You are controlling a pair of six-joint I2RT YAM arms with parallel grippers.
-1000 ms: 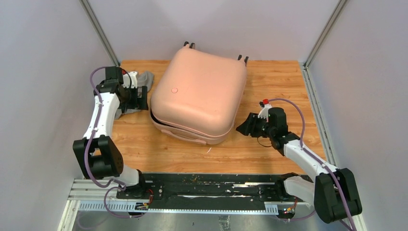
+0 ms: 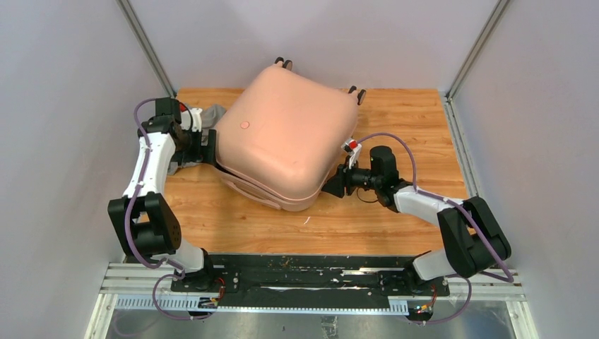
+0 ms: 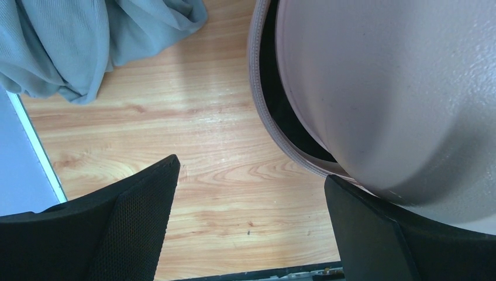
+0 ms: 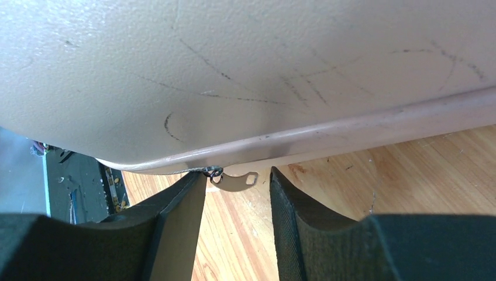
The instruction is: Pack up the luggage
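Note:
A large pink suitcase (image 2: 286, 131) lies on the wooden table, its lid down but gapping along the zip (image 3: 261, 93) at the left front. My left gripper (image 2: 198, 147) hangs open by that corner, its fingers apart around bare table and the suitcase edge. My right gripper (image 2: 337, 176) is against the suitcase's right front side, open, its fingertips just beside a metal zipper pull (image 4: 234, 182) hanging below the rim.
A crumpled grey cloth (image 3: 76, 41) lies at the table's left rear, partly under the left arm. Bare wood (image 2: 402, 120) shows at the right and along the front. Walls stand close on three sides.
My right gripper has moved left up to the suitcase. The suitcase has shifted and turned slightly, its front part leftward toward my left gripper.

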